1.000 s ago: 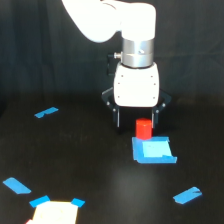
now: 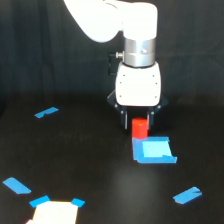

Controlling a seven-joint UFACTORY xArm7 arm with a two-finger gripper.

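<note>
A small red block [image 2: 139, 129] stands at the back edge of a light-blue square [image 2: 154, 149] framed in blue tape. The white arm reaches down from above, and its gripper [image 2: 138, 121] is around the block, with one dark finger on each side. The fingers stand close to the red sides. Whether both of them touch the block cannot be made out at this size. The block's top is in full view under the white hand.
Strips of blue tape lie on the black table: one at the back left [image 2: 46, 112], one at the left [image 2: 16, 186] and one at the front right [image 2: 187, 195]. A pale object [image 2: 54, 213] with blue tape sits at the front left. The middle of the table is bare.
The fingers have come closer together around the red block. The block has shifted slightly to the left. The hand has moved very little.
</note>
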